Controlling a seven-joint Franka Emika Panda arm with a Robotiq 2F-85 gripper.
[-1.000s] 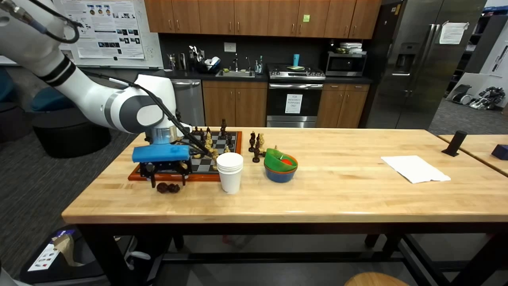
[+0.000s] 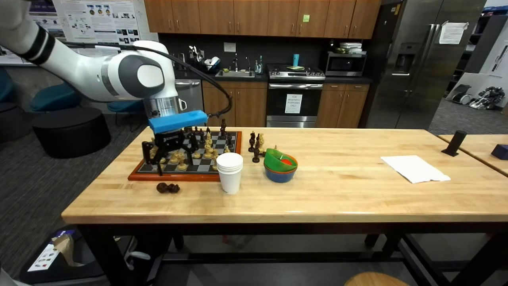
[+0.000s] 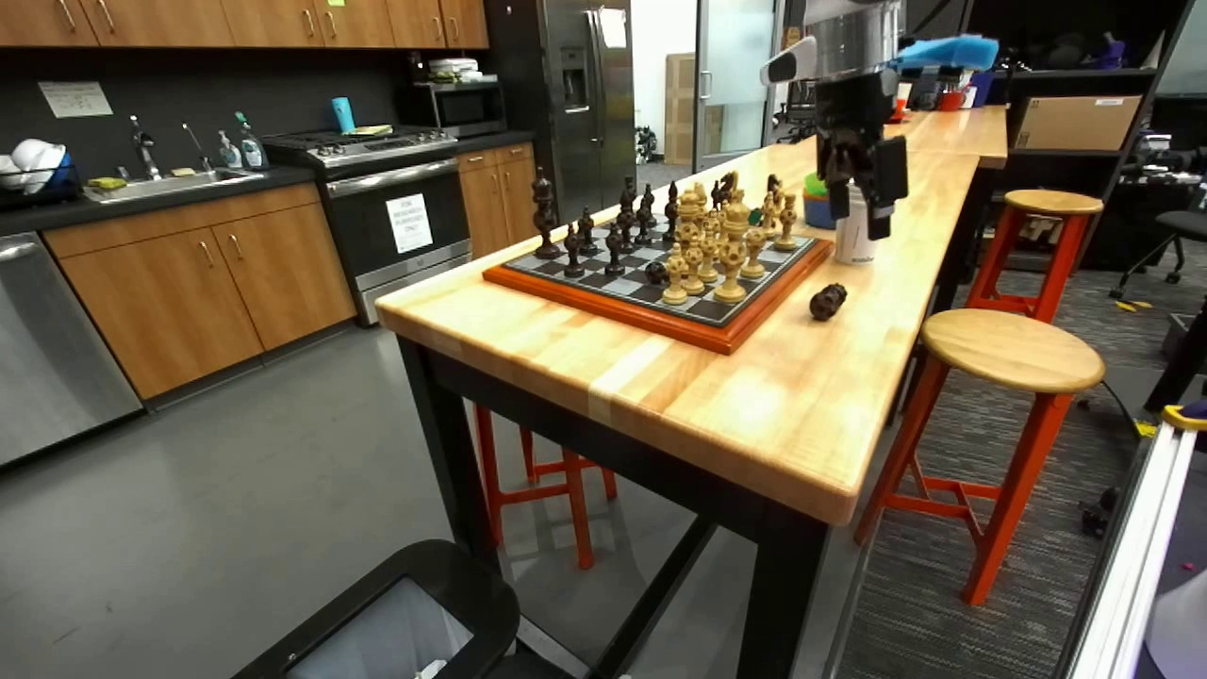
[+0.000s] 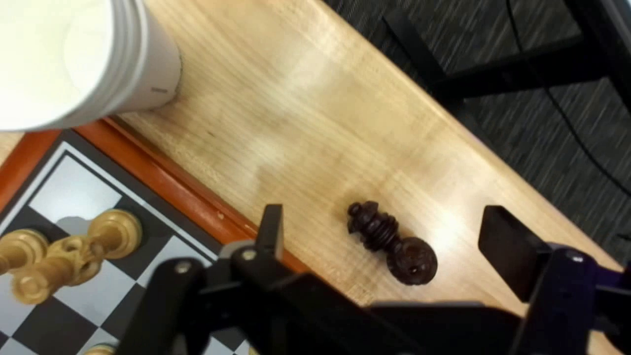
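Note:
A dark brown chess piece (image 4: 381, 230) lies on its side on the bare wood between the chessboard and the table's near edge. In the wrist view it shows between my spread fingers, with its round base toward the right finger (image 4: 513, 251). My gripper (image 2: 169, 167) is open and empty, raised above the near-left part of the chessboard (image 2: 188, 176) in exterior view 1. The fallen piece (image 2: 167, 188) is below it there, and apart from it. In exterior view 2 the gripper (image 3: 868, 215) hangs over the table beyond the fallen piece (image 3: 828, 301).
Light and dark chess pieces crowd the board. Right of it stand stacked white cups (image 2: 229, 172) and nested coloured bowls (image 2: 279, 167). Several dark and light pieces (image 2: 256, 147) stand off the board. A white sheet (image 2: 414, 169) lies farther right, with clear wood between.
My gripper has risen and turned, moving from low beside the fallen piece to higher over the board. The fallen piece has stayed in the same place.

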